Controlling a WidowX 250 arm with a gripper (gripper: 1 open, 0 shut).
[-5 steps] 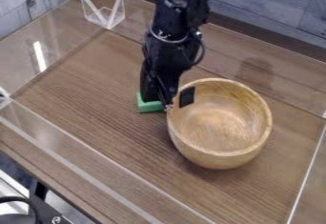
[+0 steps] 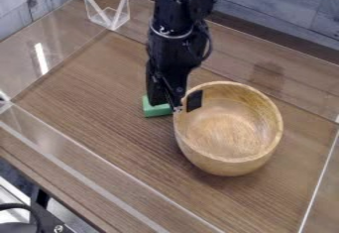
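The black arm reaches down from the top centre to my gripper [image 2: 169, 96], which is low over the table at the left rim of a pale wooden bowl [image 2: 228, 138]. A small green block [image 2: 157, 108] lies on the table just left of the bowl, partly hidden behind the gripper. I cannot make out anything held between the fingers; the gap between them is hard to see.
The wooden tabletop [image 2: 93, 138] is clear to the left and in front. Clear plastic pieces stand at the upper left corner and left edge. A black cable lies at the bottom left.
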